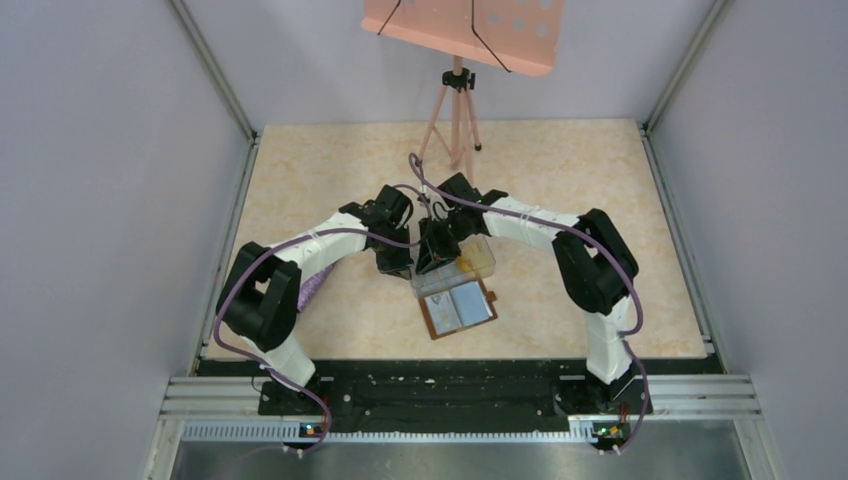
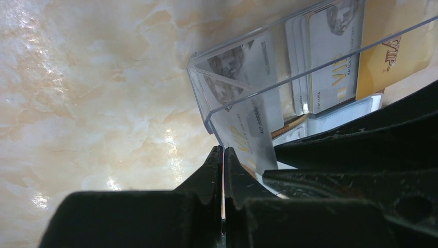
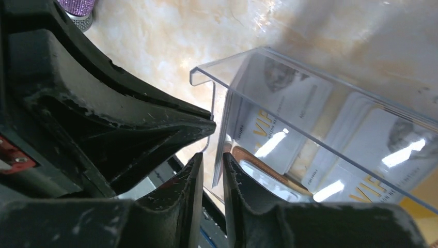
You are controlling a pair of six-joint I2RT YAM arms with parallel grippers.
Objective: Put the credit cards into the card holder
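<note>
A clear box [image 1: 481, 270] holds VIP cards [image 3: 289, 98] lying in it. One card [image 2: 248, 137] stands tilted at the box's left end, its lower part reaching between the fingers of my right gripper. That gripper is part open, with the card's edge [image 3: 221, 155] nearer one finger in the right wrist view. My left gripper is shut at the box's left end, the thin clear lip [image 3: 213, 93] passing behind its fingertips. In front of the box lies the open card holder [image 1: 457, 308], brown-edged with pale inside faces.
Gold cards [image 2: 392, 57] lie at the right part of the box. A purple glittery item [image 1: 315, 285] sits under the left arm. Behind stands a pink tripod [image 1: 457, 120]. Table surface to the right is bare.
</note>
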